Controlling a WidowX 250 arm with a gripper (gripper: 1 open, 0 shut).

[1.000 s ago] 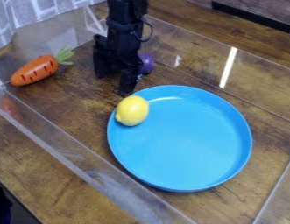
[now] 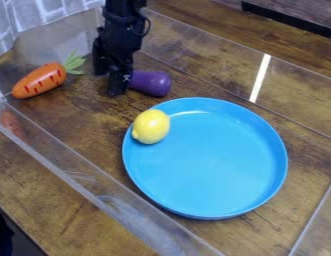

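Note:
My dark gripper (image 2: 112, 75) is low over the wooden floor at the upper middle, open, with its fingers just left of a purple eggplant-like toy (image 2: 149, 83). An orange toy carrot (image 2: 40, 82) with green leaves lies at the left. A yellow lemon-like toy (image 2: 150, 126) sits on the upper left part of a blue plate (image 2: 208, 170).
A clear tray wall (image 2: 88, 190) runs along the lower left. The wooden surface (image 2: 221, 60) to the upper right of the plate is bare.
My gripper has moved left and away from the viewer. The purple toy now shows more fully, right of the fingers, and sits a little lower and further left in view.

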